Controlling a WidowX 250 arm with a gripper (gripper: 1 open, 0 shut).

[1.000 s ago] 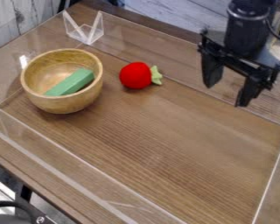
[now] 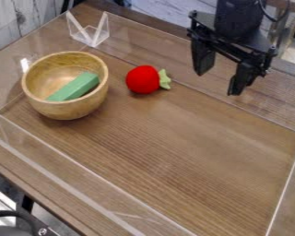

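The black gripper [image 2: 220, 80] hangs over the wooden table at the upper right, fingers pointing down; nothing clear shows between them, and whether it is open or shut is hard to tell. To its left lie a red round object [image 2: 143, 80] with a small green part at its right side and a wooden bowl [image 2: 45, 106] holding a green oblong object [image 2: 74, 87].
A clear plastic container [image 2: 85, 28] stands at the upper left. The middle and lower right of the table [image 2: 187, 175] are bare. Dark cables or hardware show at the bottom left corner.
The gripper has moved left and up in the view, toward the red object's side. The objects on the table have stayed in place.
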